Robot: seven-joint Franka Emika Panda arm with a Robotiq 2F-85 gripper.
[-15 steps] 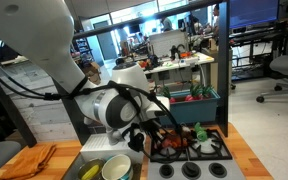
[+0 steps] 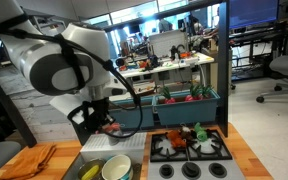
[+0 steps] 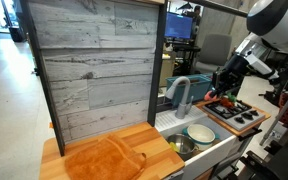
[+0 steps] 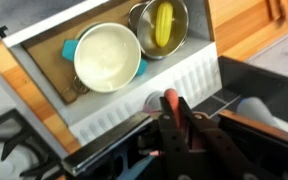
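Observation:
A slim red object (image 4: 172, 99) juts from between the fingers of my gripper in the wrist view, and the fingers are shut on it. Red also shows at the gripper (image 2: 110, 128) in exterior view 1, behind the sink area. Under the hand lie the white ribbed drainboard (image 4: 197, 84) and the sink. A white pot (image 4: 107, 57) with teal handles stands in the sink. Beside it, a metal bowl (image 4: 187, 35) holds a yellow, elongated item (image 4: 164, 23). What the red object is cannot be told.
The stove (image 2: 191, 150) with black grates and knobs lies to the right, with red and green items (image 2: 200, 131) on it. A blue bin (image 2: 191, 111) stands behind. An orange cloth (image 3: 104, 157) lies on the wooden counter. The faucet (image 3: 182, 92) rises behind the sink.
The arm has swung left, away from the stove, and now hangs over the drainboard behind the sink. More of the stove and its items shows. Pot and bowl have not moved.

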